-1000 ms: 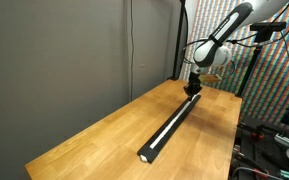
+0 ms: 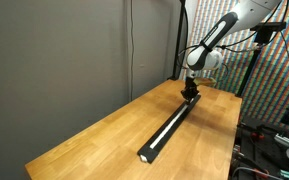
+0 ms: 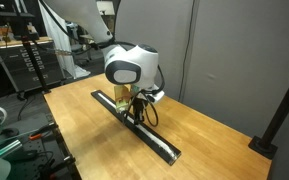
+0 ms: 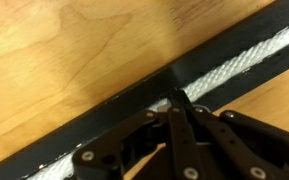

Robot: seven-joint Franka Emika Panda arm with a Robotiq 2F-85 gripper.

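A long black strip (image 2: 169,130) with a white band down its middle lies on the wooden table. Seen from the wrist, the white band (image 4: 234,68) has a woven texture and crosses diagonally. My gripper is shut, its fingertips side by side over the band, and nothing shows between them. From outside, the gripper (image 2: 191,95) is low towards the strip's far end; in the other exterior view the gripper (image 3: 137,119) is above the strip's middle part. Whether the tips touch the band cannot be told.
The wooden table (image 2: 94,140) is bare on both sides of the strip. A grey wall panel (image 2: 59,70) rises along the table's far side. Dark equipment with cables (image 2: 279,150) stands at the right edge.
The arm and gripper have come a little along the strip from its far end, slightly nearer the camera. The strip appears unmoved.
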